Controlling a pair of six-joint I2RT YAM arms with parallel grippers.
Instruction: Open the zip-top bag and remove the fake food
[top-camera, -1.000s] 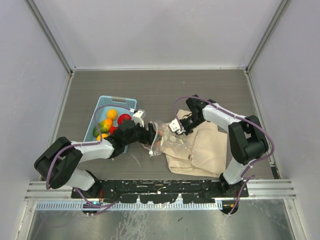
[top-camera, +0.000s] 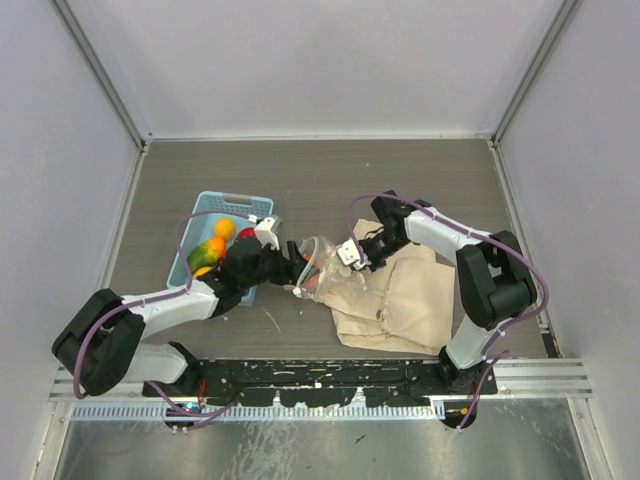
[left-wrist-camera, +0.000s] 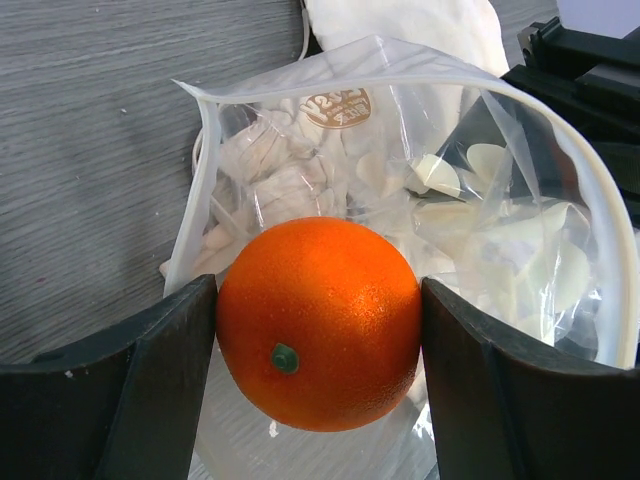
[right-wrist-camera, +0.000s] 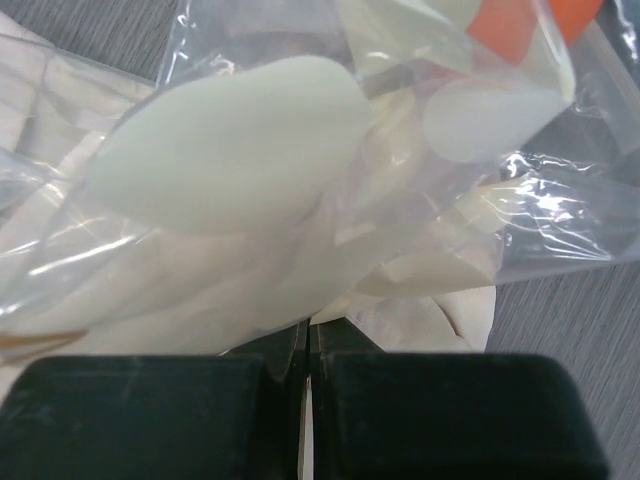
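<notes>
An orange fake fruit with a green stem dot (left-wrist-camera: 320, 325) sits squeezed between the fingers of my left gripper, at the open mouth of the clear zip top bag (left-wrist-camera: 205, 180). In the top view the bag (top-camera: 330, 278) lies between both arms, its mouth facing left toward my left gripper (top-camera: 295, 262). My right gripper is shut at the bag's other side, with clear plastic running over its fingertips. Pale, flat pieces (right-wrist-camera: 235, 145) show through the plastic in the right wrist view.
A light blue basket (top-camera: 210, 198) at the left holds several fake fruits, among them an orange (top-camera: 225, 229) and a mango (top-camera: 206, 252). Beige cloth (top-camera: 420, 300) is spread under the right arm. Bare table shows at the back.
My left gripper has drawn a little to the left, and the bag's mouth looks wider and shifted left. The right arm stays where it was.
</notes>
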